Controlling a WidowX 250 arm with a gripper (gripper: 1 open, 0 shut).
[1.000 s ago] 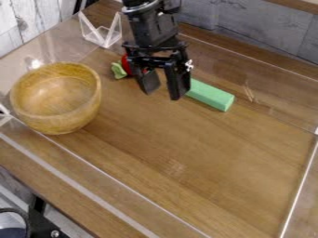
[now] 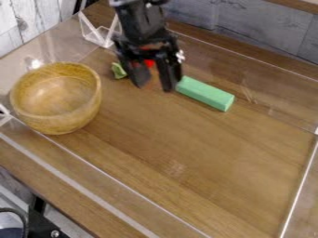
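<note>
The black robot arm reaches down from the top centre, blurred, with its gripper over the back-middle of the wooden table. Its fingers are blurred but open. Just behind the gripper is a small red object, partly hidden. A small green item lies left of the gripper, and a long mint-green block lies to its right.
A wooden bowl sits at the left. A clear acrylic stand stands at the back left. The front and right of the table are clear. A grey wall panel borders the back.
The arm has shifted a little left and up from where it was, and is now motion-blurred. The bowl and green block have not moved.
</note>
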